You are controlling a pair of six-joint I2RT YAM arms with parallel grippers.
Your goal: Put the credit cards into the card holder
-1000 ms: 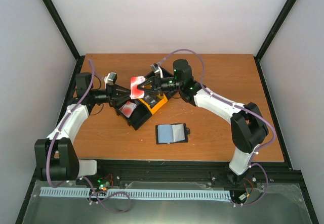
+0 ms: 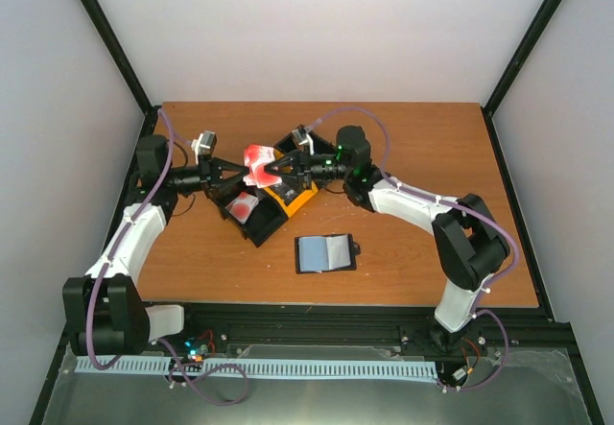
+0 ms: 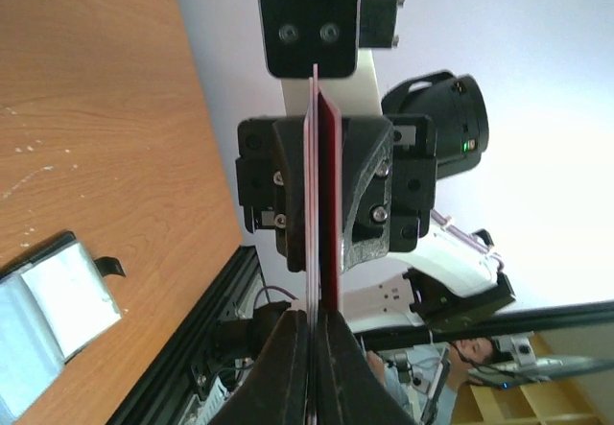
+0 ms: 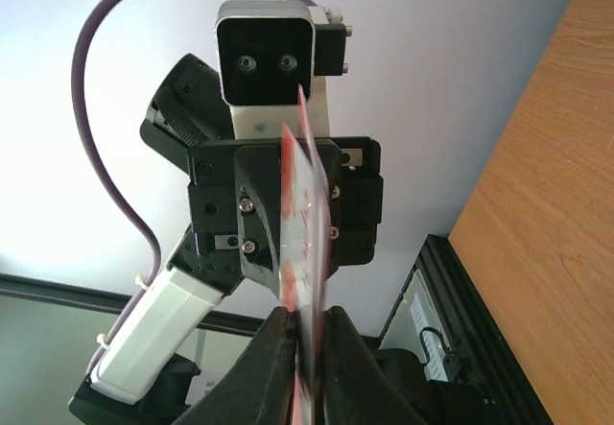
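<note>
Red and white cards (image 2: 260, 164) hang in the air between my two arms, roughly flat. From the left, my left gripper (image 2: 247, 169) is shut on their edge; from the right, my right gripper (image 2: 271, 167) is shut on them too. Edge-on in the left wrist view, thin cards (image 3: 312, 185) run up from between my fingers. Two slightly parted layers, a card (image 4: 317, 224) and a red-marked one, show in the right wrist view. Lying open on the table, the card holder (image 2: 324, 253) has pale blue and white sleeves.
Beneath the grippers stands a black organizer (image 2: 271, 225) with compartments. It contains another red and white card (image 2: 242, 206) and a yellow and black item (image 2: 292, 195). Bare table (image 2: 432, 271) lies right of the card holder.
Both grippers stay close together over the organizer. The cards between them have shifted slightly and look more tilted now, and the right wrist has turned a little. The card holder has not moved.
</note>
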